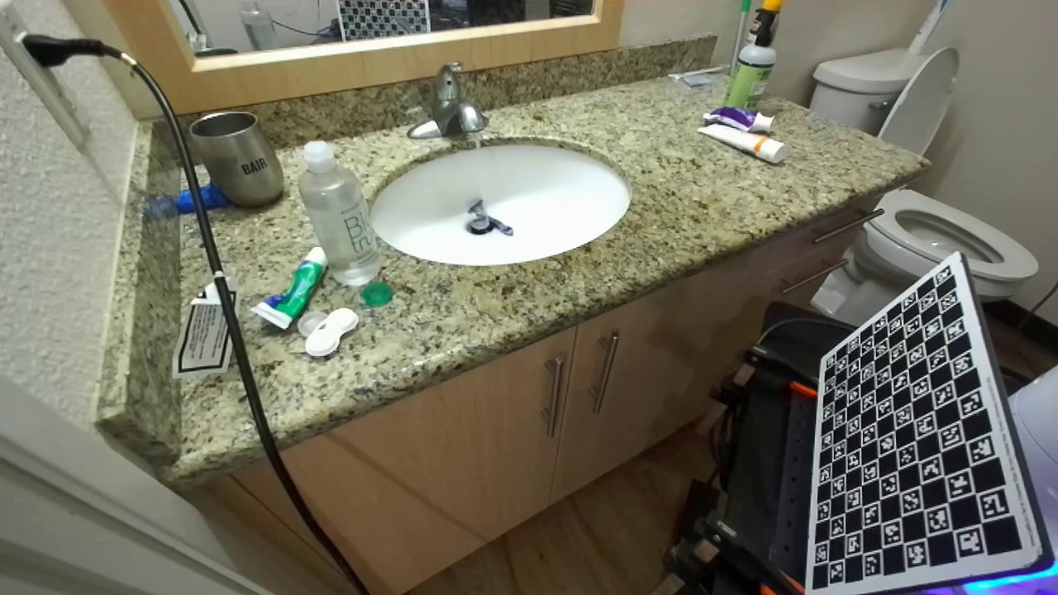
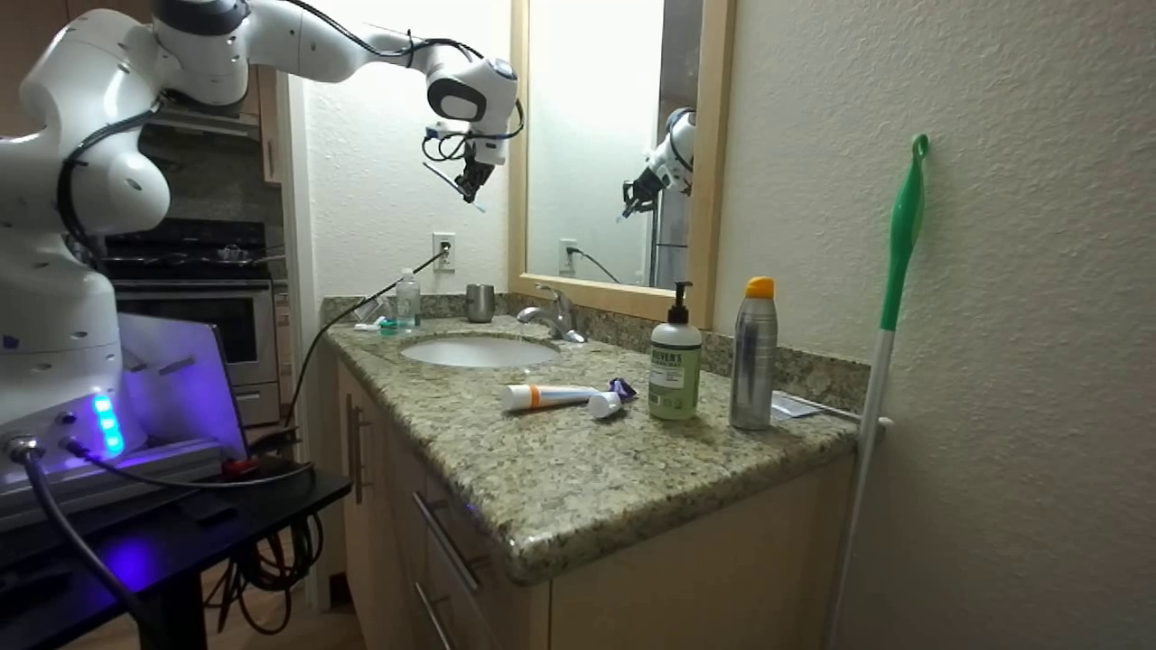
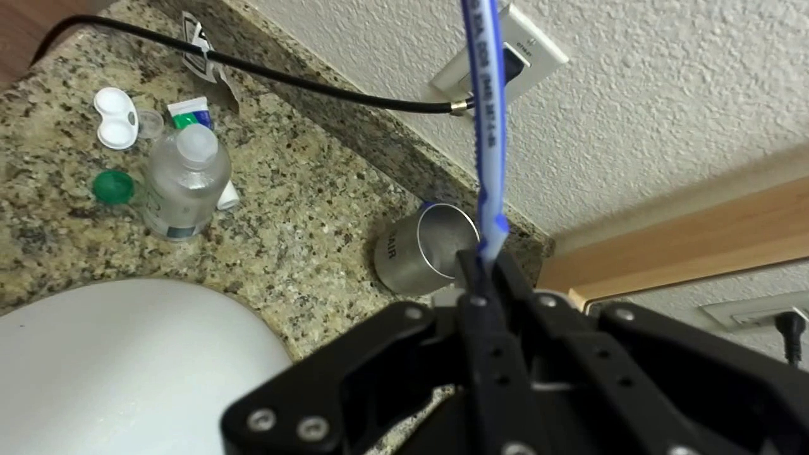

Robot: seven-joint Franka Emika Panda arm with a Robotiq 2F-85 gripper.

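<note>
In the wrist view a thin blue-and-white toothbrush (image 3: 489, 114) stands out of the black gripper, whose fingers are closed on its lower part. Exterior view 2 has the gripper (image 2: 470, 186) high above the far end of the counter, beside the mirror, with the slim toothbrush (image 2: 439, 173) slanting across its tips. The steel cup (image 3: 428, 249) with BAIR lettering lies below and just behind the fingers; its mouth shows, and I cannot see all the way into it. In exterior view 1 the cup (image 1: 236, 164) stands upright in the counter's back left corner, with the arm out of view.
A clear bottle (image 1: 339, 213), a small green tube (image 1: 294, 289) and a white lens case (image 1: 331, 331) crowd the left counter. The black power cord (image 1: 212, 248) hangs past the cup. The white sink (image 1: 555, 213) holds its drain stopper and, beside it, a small purple item. The mirror frame (image 2: 715, 162) is close to the arm.
</note>
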